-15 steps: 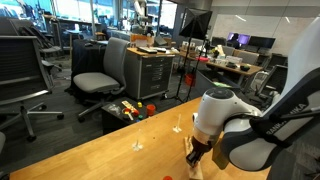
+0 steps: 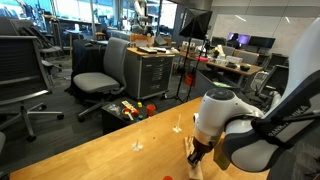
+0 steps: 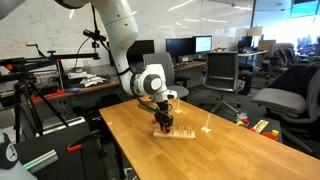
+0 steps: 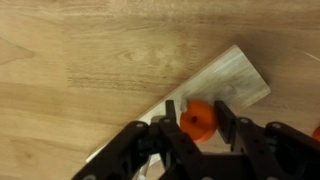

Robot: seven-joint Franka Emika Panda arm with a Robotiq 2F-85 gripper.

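In the wrist view an orange-red round thing [image 4: 198, 121] sits between the two black fingertips of my gripper, which is shut on it. Beneath it a pale wooden board [image 4: 228, 80] lies slantwise on the table. From the second exterior view, the gripper [image 3: 166, 127] points down at the board [image 3: 182, 133], which carries small upright pieces. The arm hides most of the board in the first exterior view, where a strip of it [image 2: 190, 150] shows beside the gripper. Whether the round thing touches the board I cannot tell.
Small red pieces lie on the wooden table [image 2: 110, 157], one [image 2: 168, 178] at its near edge. Two thin white stands [image 2: 137, 145] rise from the tabletop. Colourful items [image 2: 130, 108] and a red cup [image 2: 151, 109] sit at the far edge. Much of the table is bare.
The arm has shifted very slightly across the last second, with the gripper staying low at the board. Nothing else visibly differs.
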